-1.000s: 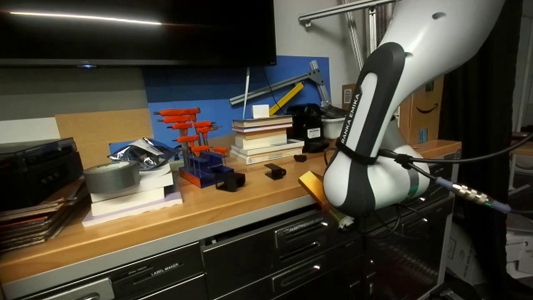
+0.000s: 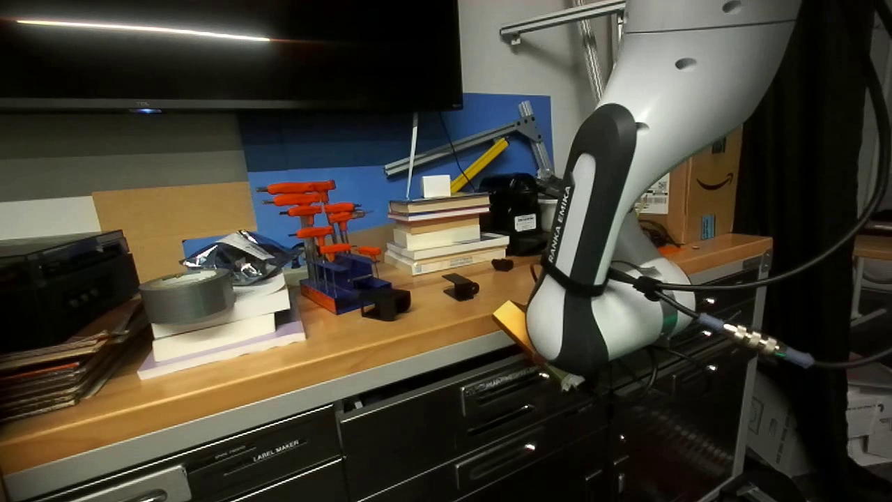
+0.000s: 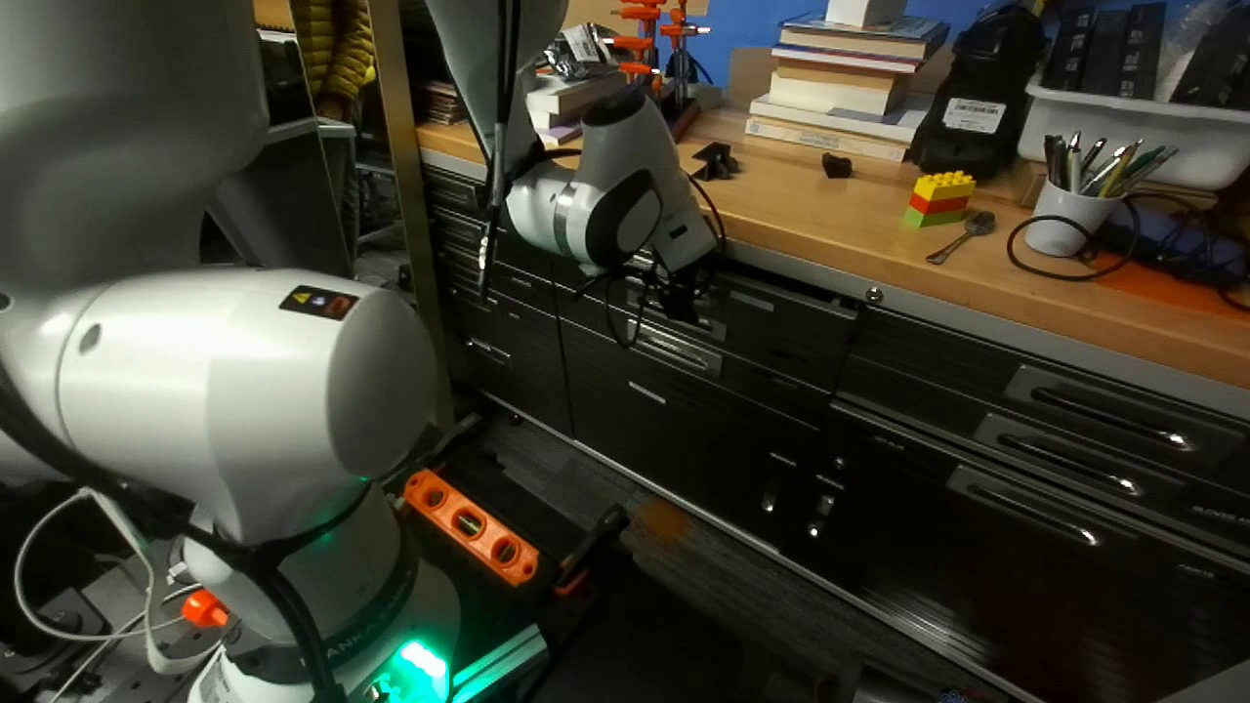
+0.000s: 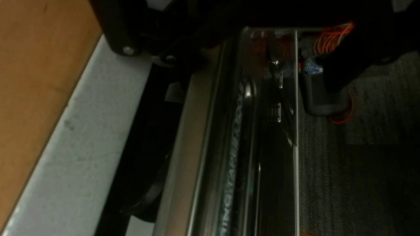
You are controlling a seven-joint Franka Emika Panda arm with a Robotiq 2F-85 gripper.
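Below the bench top a black drawer (image 2: 443,393) stands slightly pulled out, with a dark gap along its top. In the wrist view the drawer's top edge (image 4: 185,157) and its lettered front (image 4: 234,157) run lengthwise beneath my gripper. The fingers are open, one dark finger (image 4: 118,33) over the bench-edge side and the other finger (image 4: 344,67) over the floor side, with no object seen held between them. In exterior view 2 the gripper (image 3: 680,295) hangs in front of the drawers, small and dark; the arm hides it in exterior view 1.
On the wooden bench (image 3: 809,217) stand stacked books (image 3: 838,88), toy blocks (image 3: 939,199), a spoon (image 3: 963,236) and a pen cup (image 3: 1068,211). Orange-handled hex keys (image 2: 313,217) and a tape roll (image 2: 188,297) are farther left. Open floor (image 3: 703,586) lies before the cabinets.
In exterior view 1 the arm has shifted left and somewhat lower. The bench objects and the slightly open drawer look unchanged.
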